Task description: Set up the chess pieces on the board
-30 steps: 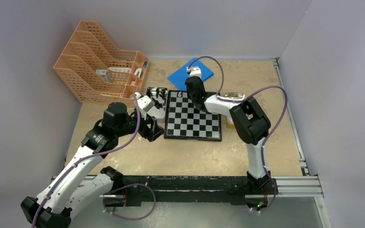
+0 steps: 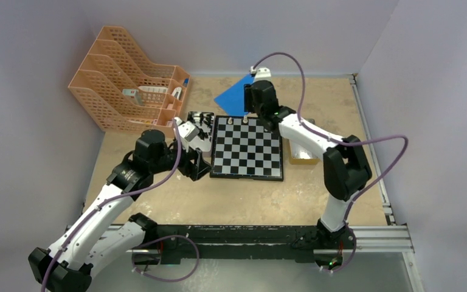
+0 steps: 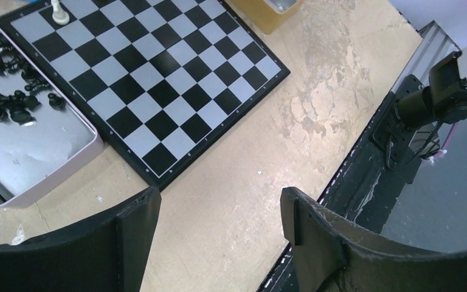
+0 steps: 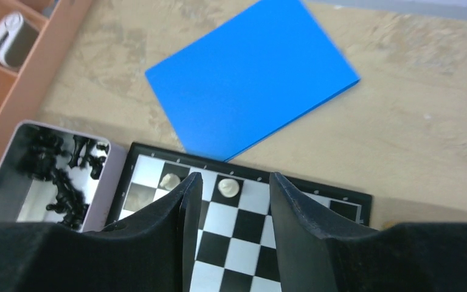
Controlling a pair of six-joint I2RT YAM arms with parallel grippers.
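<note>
The checkered board (image 2: 247, 146) lies mid-table. Along its back row two white pieces show: one near the left corner (image 4: 169, 181) and another (image 4: 228, 187) upright on a dark square. My right gripper is open above that second piece, with a gap on both sides of it in the right wrist view. Black pieces (image 3: 3, 103) lie jumbled in the pale tray (image 3: 48, 167) left of the board. Over bare table at the board's left front, my left gripper stands open and empty.
Behind the board lies a blue sheet (image 4: 255, 79). A yellowish box (image 2: 304, 158) stands to the right, a peach organizer (image 2: 118, 79) at the back left. The table in front of the board is free.
The right gripper has risen back and right. That piece stays standing on its square. The left arm has shifted only slightly.
</note>
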